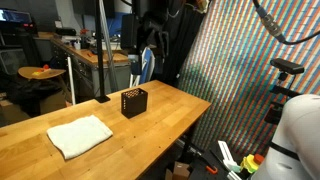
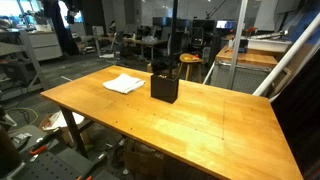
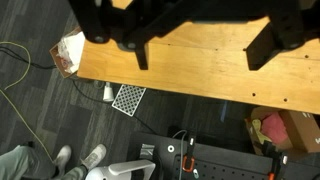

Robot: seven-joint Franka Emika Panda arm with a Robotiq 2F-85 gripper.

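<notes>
My gripper is open, its two dark fingers wide apart at the top of the wrist view with only bare wood below the gap. In exterior view 1 the gripper (image 1: 153, 42) hangs high above the table, apart from everything on it. A black box with small holes (image 1: 134, 103) stands upright on the wooden table; the same box (image 2: 164, 89) appears near the middle of exterior view 2. To one side lies a flat white cloth (image 1: 79, 136), also seen as a pale patch (image 2: 124, 83). Neither box nor cloth shows in the wrist view.
Much of the tabletop (image 2: 225, 125) is bare. Beyond its edge, the floor holds an open cardboard box (image 3: 290, 128) with reddish contents and a white perforated piece (image 3: 128, 98). A person's shoes (image 3: 93, 156) are near the lower left of the wrist view.
</notes>
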